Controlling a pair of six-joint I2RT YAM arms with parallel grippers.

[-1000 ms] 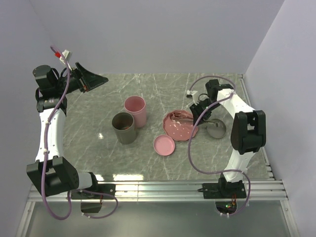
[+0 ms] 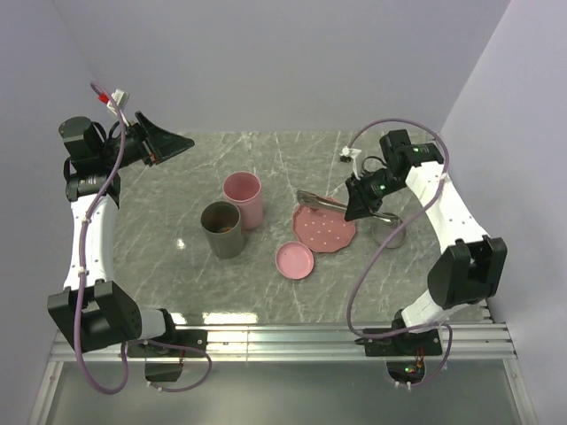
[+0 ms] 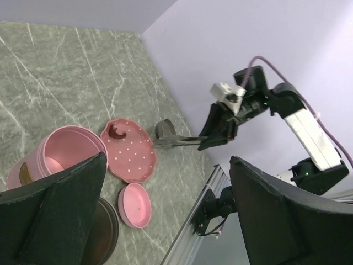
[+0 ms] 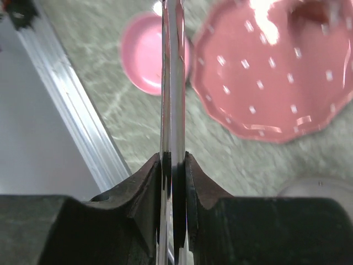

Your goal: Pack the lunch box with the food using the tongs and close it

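My right gripper (image 2: 353, 205) is shut on metal tongs (image 4: 177, 110), held above a pink scalloped plate (image 2: 323, 233), over whose edge the metal reaches. A brown piece (image 4: 303, 16) shows on the plate in the right wrist view. A grey round bowl (image 2: 390, 235) is partly behind the tongs at right. A small pink dish (image 2: 294, 260) sits in front of the plate. My left gripper (image 2: 159, 150) hangs open at the back left, with nothing between its fingers.
A pink container (image 2: 248, 208) and a grey-brown container (image 2: 226, 239) stand left of the plate. The counter's left part and back are otherwise clear; a metal rail (image 2: 266, 333) runs along the front edge.
My right arm has risen and shifted slightly right, carrying the tongs up from the plate, their tips now further left in the top view. The left arm is unchanged.
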